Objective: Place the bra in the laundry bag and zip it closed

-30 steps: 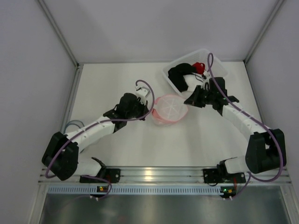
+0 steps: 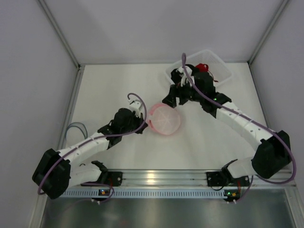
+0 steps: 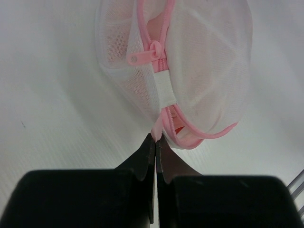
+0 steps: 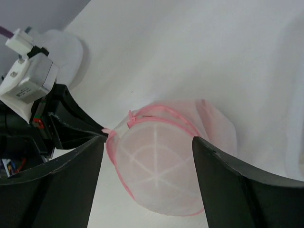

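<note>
The white mesh laundry bag (image 2: 165,119) with pink trim lies on the table, held at its left edge. My left gripper is shut on a thin pinch of its pink trim. The zipper pull (image 3: 141,58) sits along the zip, whose pink tracks part above the slider. A speck of red (image 3: 178,124) shows near the pinched end; I cannot tell what it is. My right gripper (image 2: 172,97) is open at the bag's upper right edge, with the bag beyond its fingers (image 4: 78,175) in the right wrist view. No bra can be made out.
A white basket (image 2: 219,59) stands at the back right, holding black cloth (image 2: 176,76) and red cloth (image 2: 202,67), partly hidden by my right arm. Another white mesh bag, with grey trim (image 2: 76,125), lies at the left. The table's back left and front are clear.
My right gripper has come off the bag's right edge, opened, and moved left and back. The left gripper has drawn the bag slightly left and forward, and the bag has turned.
</note>
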